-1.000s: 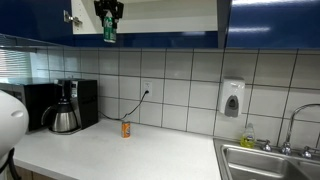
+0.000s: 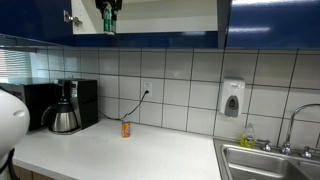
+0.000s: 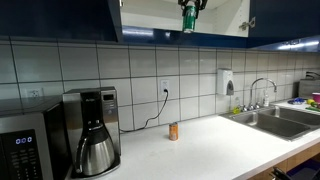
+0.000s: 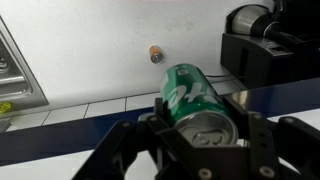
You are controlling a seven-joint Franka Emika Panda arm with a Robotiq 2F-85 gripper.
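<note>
A green can [image 4: 190, 88] with white lettering fills the middle of the wrist view, its round pale end facing the camera. My gripper [image 2: 109, 6] is shut on it, with the dark fingers [image 4: 128, 148] on either side. In exterior view 1 the green can [image 2: 109, 22] hangs upright in front of the open upper cabinet [image 2: 170, 18], near its left end. From exterior view 2 the can [image 3: 189, 19] also shows high above the counter, in front of the cabinet. Most of the arm above is out of frame.
An orange can [image 2: 126, 129] stands on the white counter [image 2: 130, 155], which is largely clear. At the left are a coffee maker [image 3: 93, 130] and a microwave [image 3: 27, 144]. A sink [image 2: 262, 163] lies to the right, beneath a wall dispenser [image 2: 231, 97]. Blue cabinet edging [image 2: 150, 41] runs below the opening.
The green can and my gripper have risen slightly in exterior view 1. The can stays in the grip, and the counter objects have not moved.
</note>
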